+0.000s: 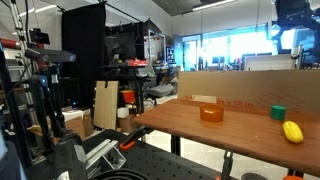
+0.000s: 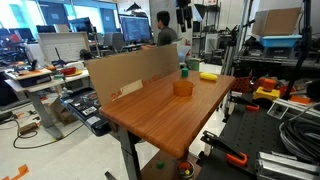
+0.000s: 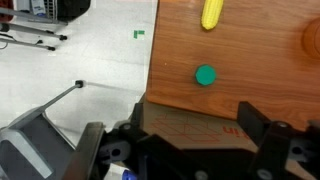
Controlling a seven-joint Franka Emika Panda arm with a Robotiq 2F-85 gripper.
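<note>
On the wooden table (image 1: 180, 122) are an orange bowl (image 1: 211, 113), a small green cup (image 1: 278, 112) and a yellow elongated object (image 1: 292, 131). In the wrist view the green cup (image 3: 205, 75) lies just ahead of my gripper, the yellow object (image 3: 212, 12) is at the top edge, and the bowl (image 3: 312, 38) is cut off at the right. The gripper stands open, its two dark fingers far apart with nothing between them. It hangs well above the table, near the top of exterior view 2 (image 2: 185, 25).
A tan board (image 2: 135, 85) stands upright along one long side of the table, close to the green cup. Broad bare tabletop stretches beyond the bowl, away from the cup. Cables and dark frame parts (image 2: 265, 125) lie beside the table.
</note>
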